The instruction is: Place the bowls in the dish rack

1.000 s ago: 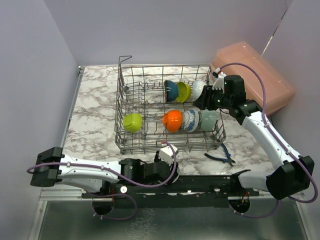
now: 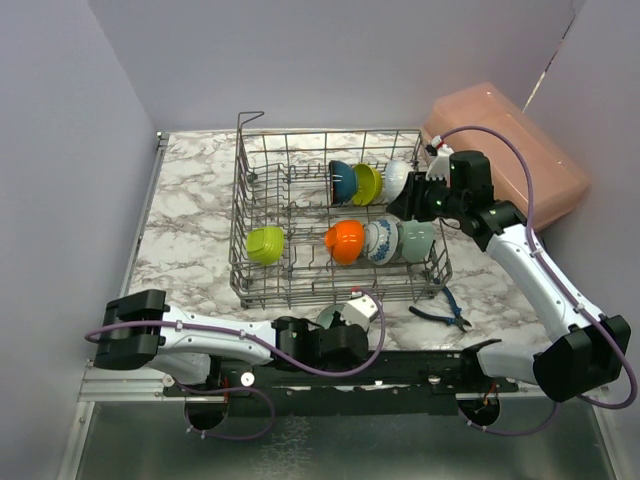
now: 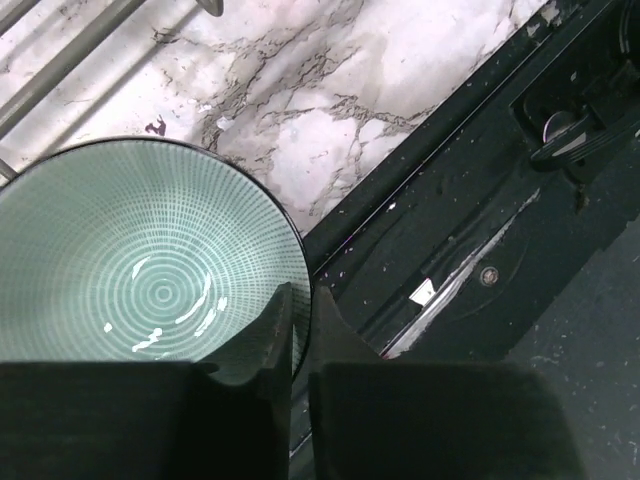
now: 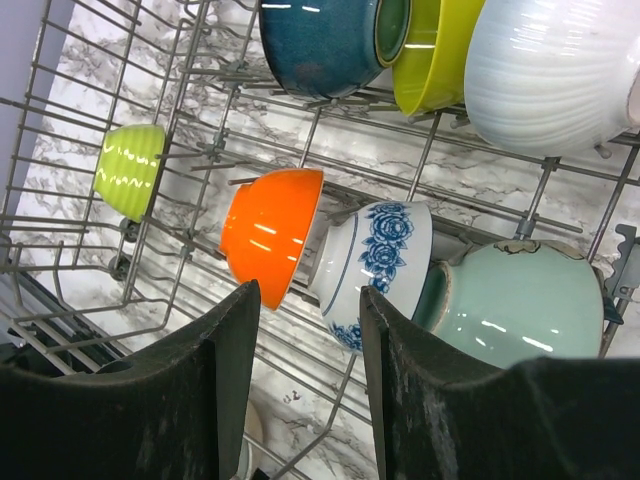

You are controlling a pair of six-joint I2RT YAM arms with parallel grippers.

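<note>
A pale celadon bowl (image 3: 150, 260) lies outside the rack at its front; in the left wrist view my left gripper is at its rim, fingertips close together; whether they grip it is unclear. My right gripper hangs open above the rack (image 2: 300, 300). Below it sit an orange bowl (image 4: 270, 225), a blue-flowered bowl (image 4: 380, 260) and a mint bowl (image 4: 520, 300); behind are teal (image 4: 325, 45), yellow (image 4: 430, 50) and white (image 4: 550, 70) bowls, with a green bowl (image 4: 130, 170) at the left.
Blue-handled pliers (image 2: 450, 315) lie right of the rack's front. A pink bin (image 2: 520, 150) stands at the back right. The rack's back left section and the counter left of it are clear.
My left arm has moved rightward along the front of the rack, and more of the bowl by it shows. The right arm has stayed still.
</note>
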